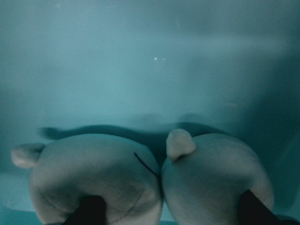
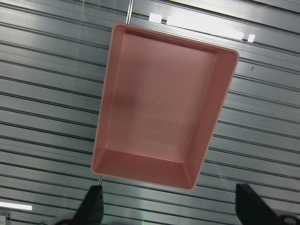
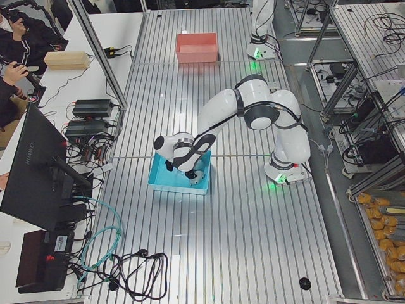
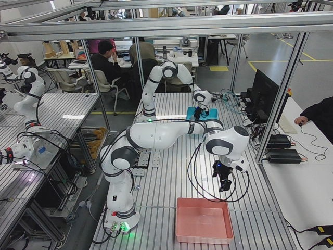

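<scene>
Two plush toys (image 1: pixel 93 168) lie side by side in a blue bin (image 3: pixel 177 189) under my left gripper (image 3: pixel 183 174). In the left wrist view its dark fingertips reach over them at the lower edge; whether it grips is unclear. My right gripper (image 4: pixel 222 182) hangs above an empty pink bin (image 2: pixel 154 103), its fingers apart with nothing between them.
A monitor (image 3: pixel 35 168) and power units stand on the white side table at the left. Black cables (image 3: pixel 139 278) lie on the grooved table's near left. The middle of the table between the bins is clear.
</scene>
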